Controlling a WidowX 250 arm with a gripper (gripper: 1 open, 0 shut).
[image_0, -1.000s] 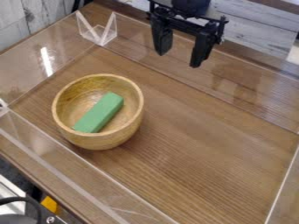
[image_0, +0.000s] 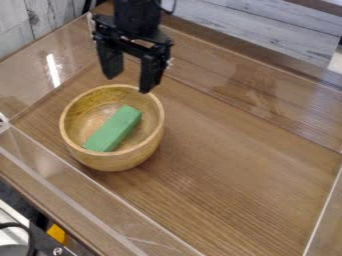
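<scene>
My gripper (image_0: 131, 66) hangs black and open at the upper middle left, just above the back of a round wooden bowl (image_0: 148, 134). A green block (image_0: 114, 128) lies inside the bowl, tilted along a diagonal. Nothing shows between the gripper's fingers.
The wooden floor to the right of the bowl (image_0: 247, 160) is clear. Pale walls border the area at the back and left, and some dark cable and a small yellow piece show at the lower left corner.
My gripper has moved left and down, from the back right to just above the bowl. The bowl and green block look unmoved.
</scene>
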